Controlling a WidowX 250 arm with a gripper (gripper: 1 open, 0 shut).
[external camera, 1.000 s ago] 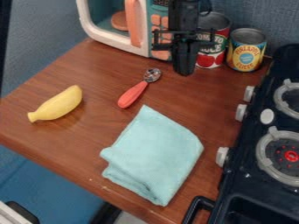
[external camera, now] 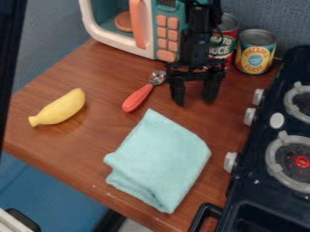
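Note:
My black gripper (external camera: 194, 94) hangs over the back of the wooden counter, just right of a red-handled scoop (external camera: 137, 96). Its two fingers stand apart, with nothing visible between them. Behind it are a red-labelled can (external camera: 220, 46) and a yellow-labelled can (external camera: 255, 54), the red one partly hidden by the arm. A yellow banana (external camera: 57, 108) lies at the left, and a folded light-cyan cloth (external camera: 157, 161) lies at the front of the counter.
A teal and white toy microwave (external camera: 114, 24) stands at the back. A black stove (external camera: 276, 183) fills the right side. Bare counter (external camera: 79, 149) surrounds the banana; its front-left edge drops away to blue below.
The gripper has moved slightly lower in the view, and its fingers now appear spread apart. The objects on the counter have not visibly moved.

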